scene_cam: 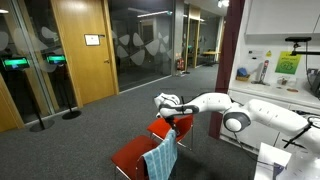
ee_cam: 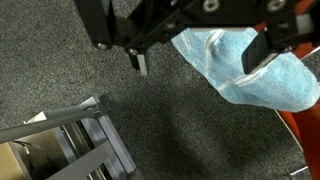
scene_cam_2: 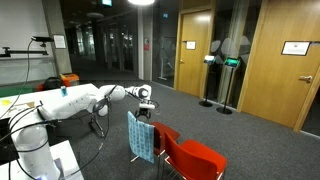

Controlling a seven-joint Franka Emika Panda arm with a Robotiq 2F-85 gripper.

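A light blue checked towel (scene_cam: 161, 157) hangs over the back of a red chair (scene_cam: 132, 153). In the second exterior view the towel (scene_cam_2: 141, 138) drapes down beside the red chairs (scene_cam_2: 194, 160). My gripper (scene_cam: 170, 122) is above the towel, near its top edge. Seen from the wrist, the gripper is open, and its fingers (ee_cam: 137, 58) stand wide apart. The towel (ee_cam: 250, 75) lies below the right-hand finger, with part of it hidden behind the gripper body. Whether that finger touches the cloth I cannot tell.
Another red chair (scene_cam: 160, 126) stands behind the first. At the lower left of the wrist view is a grey metal frame (ee_cam: 85, 140). Dark carpet (scene_cam: 70, 150) lies open to the left of the chairs, and white cabinets (scene_cam: 285, 95) stand at right.
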